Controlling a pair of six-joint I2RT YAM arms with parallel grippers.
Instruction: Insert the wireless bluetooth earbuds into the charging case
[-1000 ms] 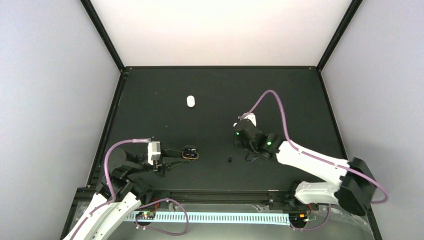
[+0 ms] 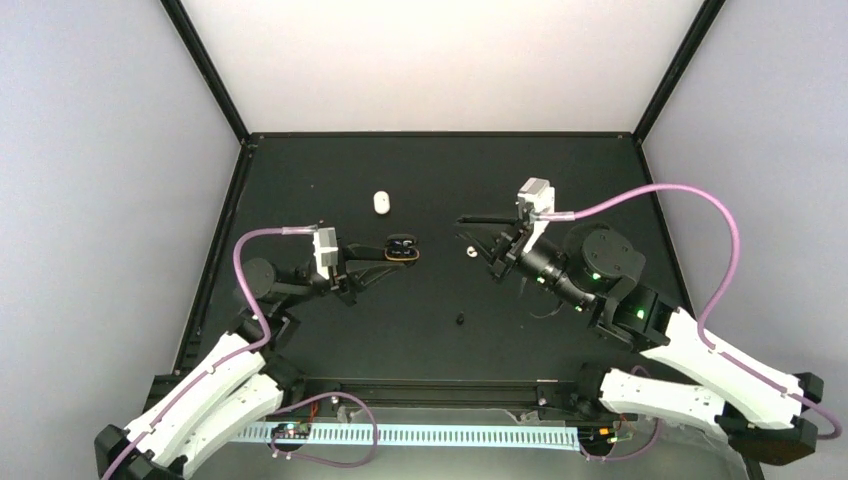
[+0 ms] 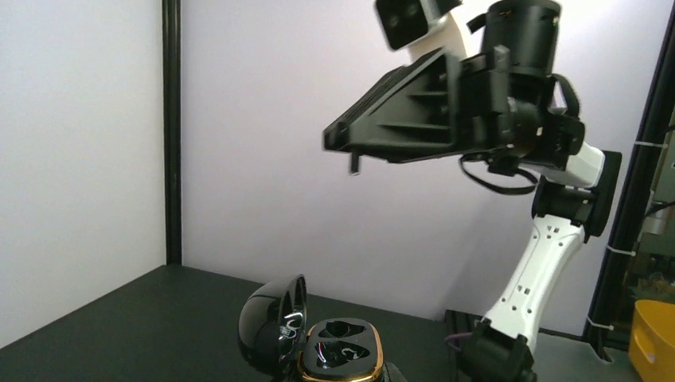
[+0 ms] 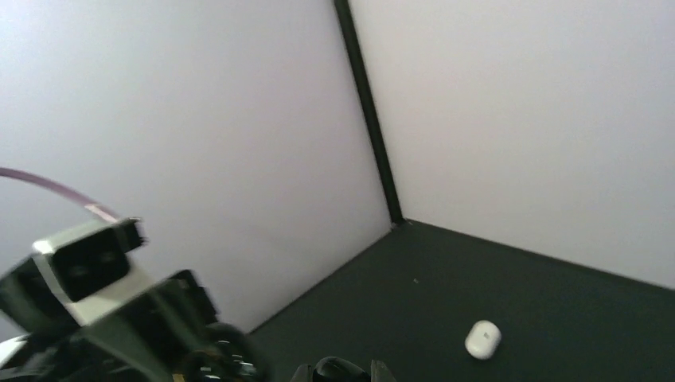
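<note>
The black charging case (image 3: 342, 350), trimmed in gold, is upright with its lid (image 3: 275, 322) raised; its two glossy wells look hollow. My left gripper (image 2: 398, 256) is shut on this case, holding it above the mat left of centre. Across from it, my right gripper (image 2: 463, 229) is shut on a black earbud (image 4: 341, 368), whose rounded top shows between the fingertips at the bottom of the right wrist view. From the left wrist view, a short dark tip of that earbud (image 3: 354, 164) hangs below the right fingers. A second small black earbud (image 2: 460, 319) lies on the mat.
A white case (image 2: 381, 202) lies farther back on the mat, and a small white piece (image 2: 472, 252) rests near the right gripper's tips. The rear of the black mat (image 2: 450, 160) is otherwise clear.
My left gripper has carried the case away from the front edge and slightly right. The right gripper has moved back and right, swinging from pointing down to pointing left toward the case.
</note>
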